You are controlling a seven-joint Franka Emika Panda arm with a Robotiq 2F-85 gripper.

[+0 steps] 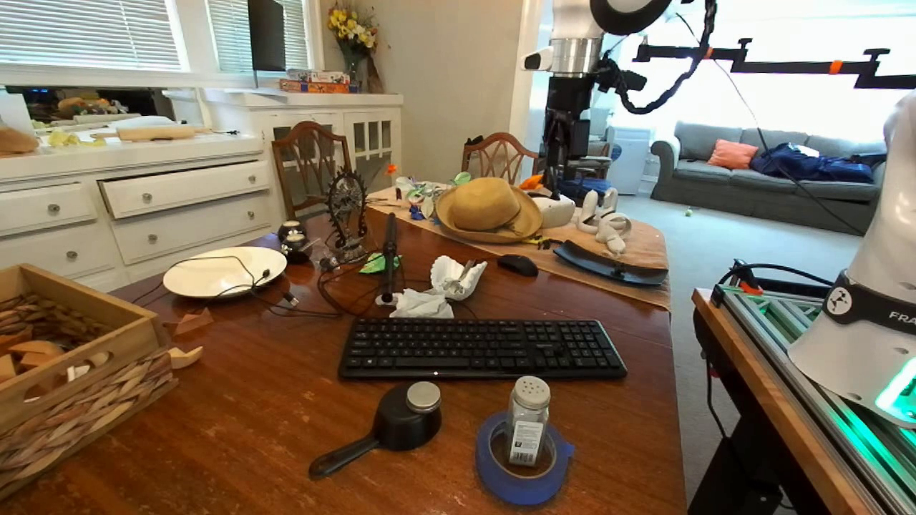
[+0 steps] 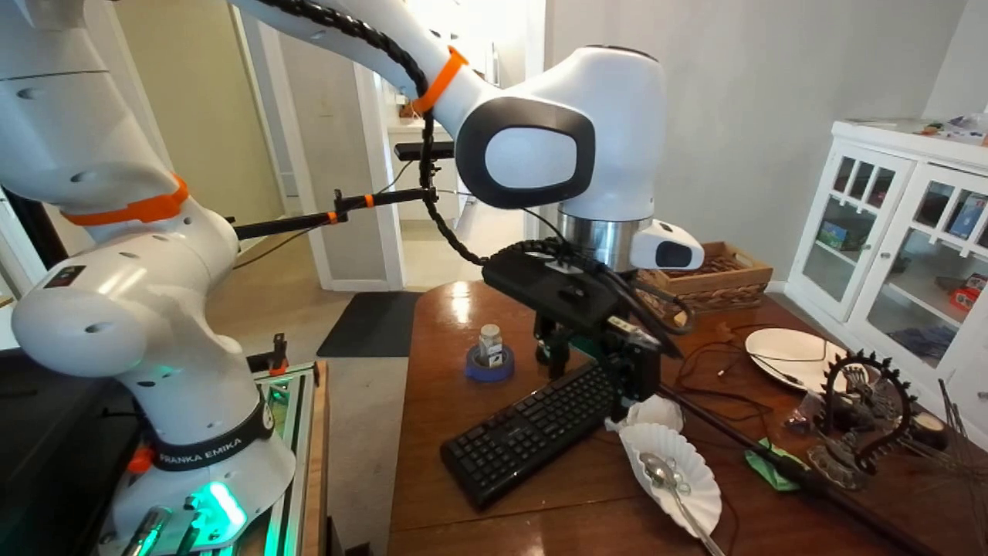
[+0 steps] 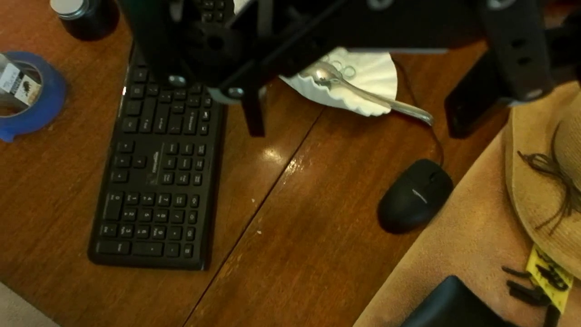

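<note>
My gripper hangs above the table with its fingers spread wide and nothing between them. In exterior view 2 the gripper (image 2: pixel 597 363) is over the black keyboard (image 2: pixel 532 431) and near the white shell dish (image 2: pixel 701 472). A metal spoon (image 3: pixel 367 95) rests in that dish with some small rings, its handle sticking out past the rim. To the right in the wrist view lies a black mouse (image 3: pixel 415 196). A clear shaker (image 1: pixel 527 420) stands inside a roll of blue tape (image 1: pixel 521 489). Beside it, a black scoop (image 1: pixel 396 425) holds a silver-topped item.
A straw hat (image 1: pixel 489 209) and a curved dark piece (image 1: pixel 611 263) lie on the tan cover at the far end. A white plate (image 1: pixel 225 273), loose cables and a woven basket (image 1: pixel 81 378) occupy the left. Near the scoop, the wood is bare.
</note>
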